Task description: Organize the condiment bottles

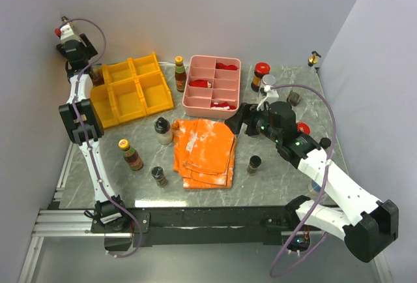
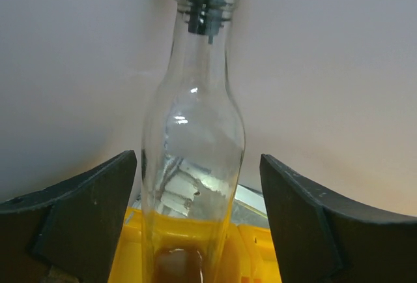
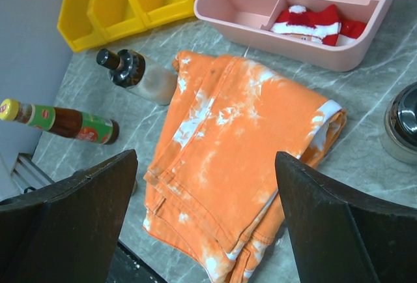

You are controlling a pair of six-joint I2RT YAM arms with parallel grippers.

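A clear glass bottle (image 2: 192, 117) with a little brown liquid at its base stands upright between the fingers of my left gripper. Slim gaps show on both sides of the glass, so the fingers are open around it. Its base appears to be in the back left compartment of the yellow tray (image 1: 148, 92). Open and empty, my right gripper hovers above the orange cloth (image 3: 215, 126). Brown sauce bottles stand to the right of the tray and in front of the tray (image 1: 131, 156). A black-capped bottle (image 1: 163, 132) is beside the cloth.
The pink divided box (image 1: 212, 60) at the back holds red-and-white items. Small shakers stand at the front left (image 1: 159, 177) and right of the cloth (image 1: 254, 164). A red-lidded jar (image 1: 262, 71) and several others crowd the right side. Bare counter (image 1: 208, 197) runs along the front.
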